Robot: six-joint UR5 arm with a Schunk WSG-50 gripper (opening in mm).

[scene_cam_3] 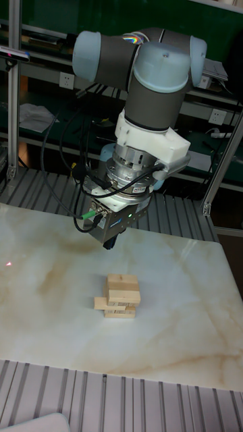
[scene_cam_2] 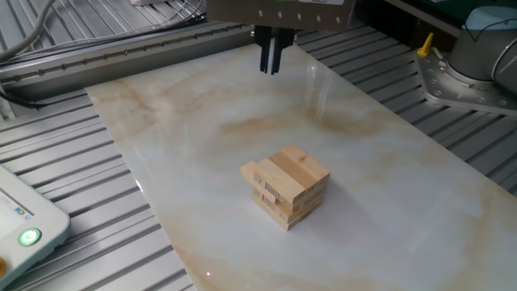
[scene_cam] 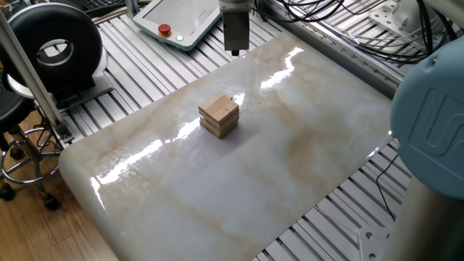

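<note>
A small stack of light wooden blocks point(scene_cam_2: 292, 179) stands on the marbled board, its layers crossed. One block point(scene_cam_2: 249, 170) sticks out from the stack's side in exterior view 2, and the same protruding block point(scene_cam_3: 99, 303) shows at the left in exterior view 3. My gripper point(scene_cam_2: 269, 73) hangs pointing down, above and apart from the stack, towards the far edge of the board. Its two dark fingers are close together with nothing visible between them; whether they are fully shut is unclear. In exterior view 1 the dark tip of the gripper point(scene_cam: 235, 53) shows below its boxy body.
The glossy board point(scene_cam: 304, 145) is clear around the stack. A teach pendant point(scene_cam: 177, 22) with a red button lies on the slatted table beyond it. Cables point(scene_cam: 304, 11) run along the rail at the back. The blue arm joint point(scene_cam: 429, 119) fills the right edge.
</note>
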